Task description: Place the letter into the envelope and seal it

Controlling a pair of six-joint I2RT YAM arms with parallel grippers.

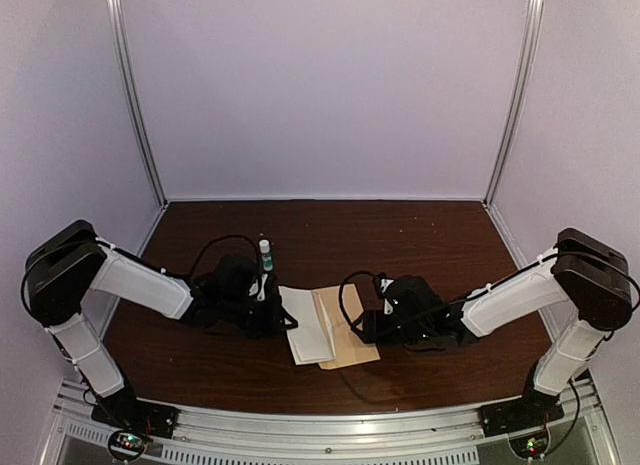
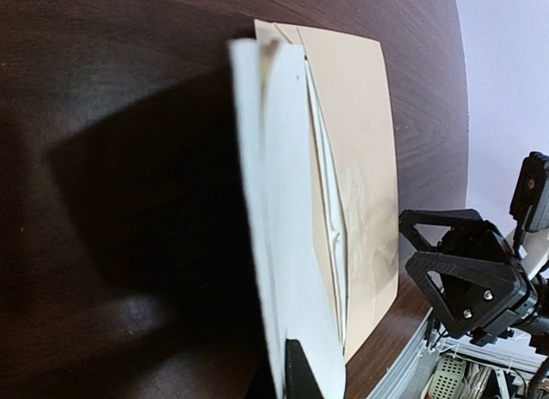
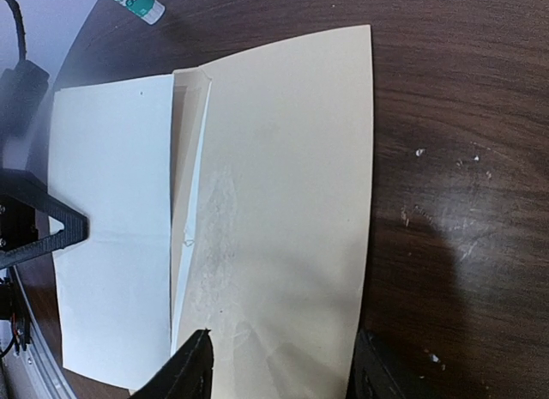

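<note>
The white folded letter (image 1: 307, 330) lies over the left side of the tan envelope (image 1: 355, 353), alongside its opening. My left gripper is shut on the letter's left edge, and a broad shadow shows on the table beside that edge. A narrow white strip (image 2: 328, 184) runs along the envelope's gaping mouth. Over the envelope's right side is my right gripper, its fingers apart; one finger (image 3: 193, 365) is above the paper and the other is by the right edge. Whether either finger touches the envelope, I cannot tell.
A glue stick (image 1: 266, 255) with a white cap stands behind the letter, near the left arm. Bare dark table (image 1: 430, 235) extends behind and to the right of the envelope. The metal front rail (image 1: 330, 430) borders the table.
</note>
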